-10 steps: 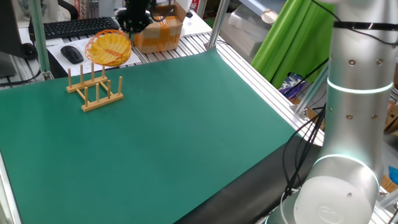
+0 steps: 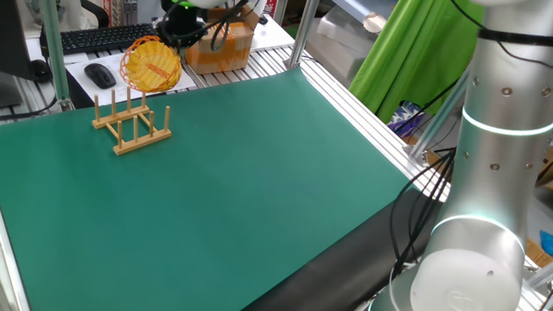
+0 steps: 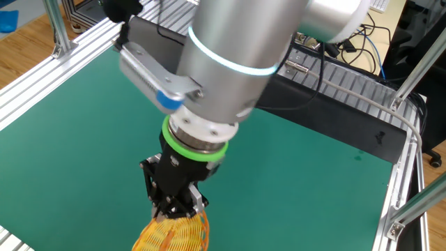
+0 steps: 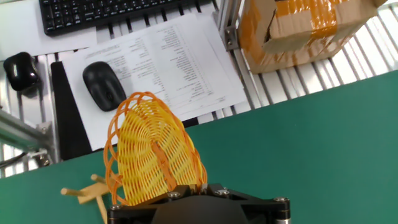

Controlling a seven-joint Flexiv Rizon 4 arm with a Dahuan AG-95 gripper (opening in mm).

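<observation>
A yellow woven basket with an orange looped rim (image 2: pixel 154 69) is held up in the air, tipped so that its round face shows in exterior view 1. By its rim my black gripper (image 3: pixel 178 213) is shut on it, and the basket (image 3: pixel 173 236) hangs past the lower edge of exterior view 2. In the wrist view the basket (image 4: pixel 138 146) extends up and left from the gripper; the fingertips' contact is mostly hidden. Below and slightly left of the basket in exterior view 1, a wooden peg rack (image 2: pixel 143 146) stands on the green mat, its upright pegs empty.
Behind the mat's far edge lie a black mouse (image 4: pixel 104 86), printed papers (image 4: pixel 168 68) and a keyboard (image 2: pixel 95 39). A taped cardboard box (image 2: pixel 220 53) stands right of them. Metal frame posts (image 2: pixel 304 34) rise at the mat's corners. Most of the green mat (image 2: pixel 225 190) is bare.
The basket has tipped further upright, showing a rounder face in exterior view 1. My gripper and wrist have tilted with it, and the arm's column has shifted slightly right. The rack has stayed put.
</observation>
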